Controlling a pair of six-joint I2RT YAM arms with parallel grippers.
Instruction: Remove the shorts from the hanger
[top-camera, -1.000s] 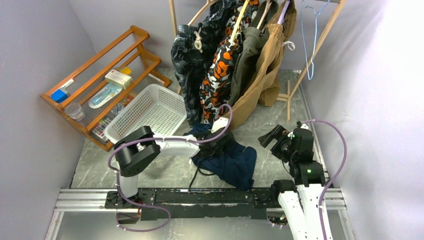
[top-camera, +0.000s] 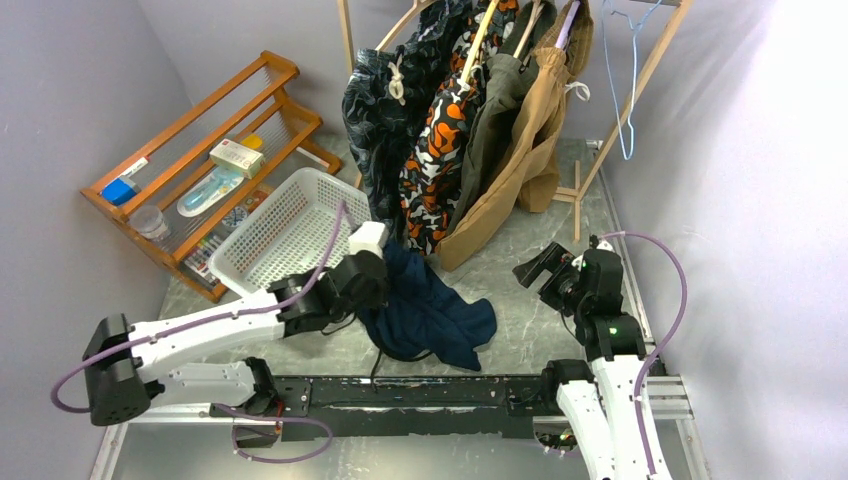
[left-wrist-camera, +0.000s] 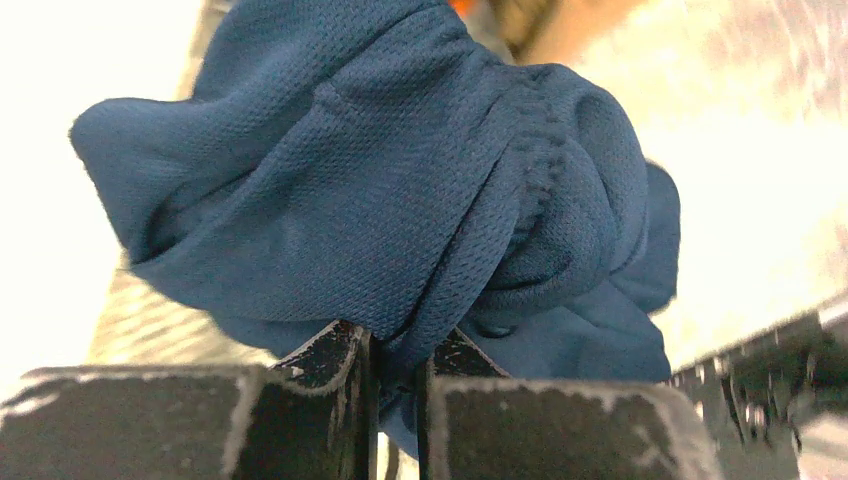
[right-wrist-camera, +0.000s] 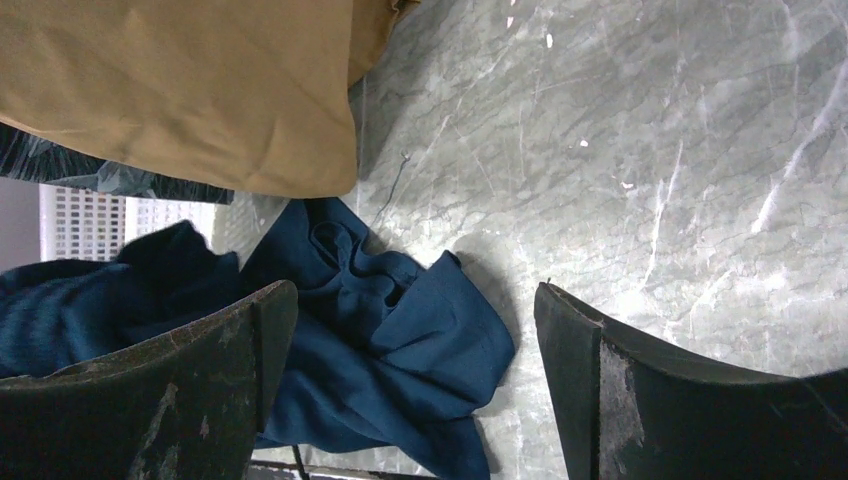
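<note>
Navy shorts (top-camera: 440, 320) lie heaped on the grey floor in front of the hanging garments. My left gripper is shut on a bunched fold of them, which fills much of the left wrist view, and part of the fabric is raised. In the top view that arm covers the gripped end. My right gripper is open above the floor to the right of the shorts, empty. An empty blue wire hanger (top-camera: 630, 120) hangs at the rack's right.
A white basket (top-camera: 245, 245) stands left of the shorts, beside a wooden shelf (top-camera: 175, 135). Camouflage, olive and brown garments (top-camera: 500, 200) hang behind. Grey floor is clear around the right gripper.
My left gripper has moved left with the navy fabric, which has shifted left with it. The right arm has barely moved. The blue hanger swings slightly.
</note>
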